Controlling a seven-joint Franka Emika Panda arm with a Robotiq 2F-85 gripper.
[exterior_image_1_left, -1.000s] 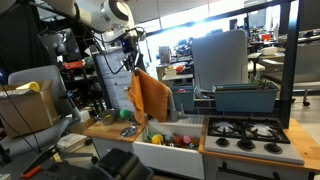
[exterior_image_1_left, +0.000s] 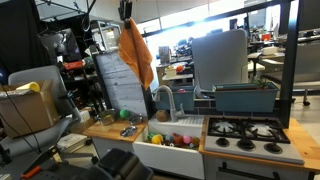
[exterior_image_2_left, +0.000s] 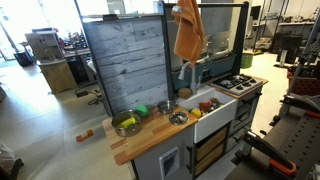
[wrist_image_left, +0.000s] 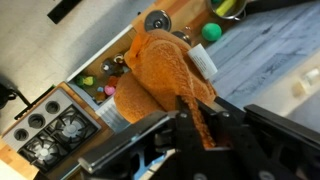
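Observation:
An orange cloth (exterior_image_1_left: 137, 52) hangs high above the counter, left of the sink in exterior view 1. My gripper (exterior_image_1_left: 127, 20) is shut on its upper end. From the second exterior view the cloth (exterior_image_2_left: 188, 32) dangles clear of the counter, its top cut off by the frame. Looking down in the wrist view, the cloth (wrist_image_left: 165, 70) spreads below my gripper, bunched between the dark fingers.
Below is a white sink (exterior_image_1_left: 168, 158) holding several coloured items, with a faucet (exterior_image_1_left: 172, 98) behind. A stove (exterior_image_1_left: 252, 137) sits to the right. Metal bowls (exterior_image_2_left: 126, 122) stand on the wooden counter (exterior_image_2_left: 140, 148). A grey panel wall (exterior_image_2_left: 130, 60) rises behind.
My gripper has risen with the cloth and moved a little left in exterior view 1. The cloth, earlier hanging low near the sink, is now well above the counter.

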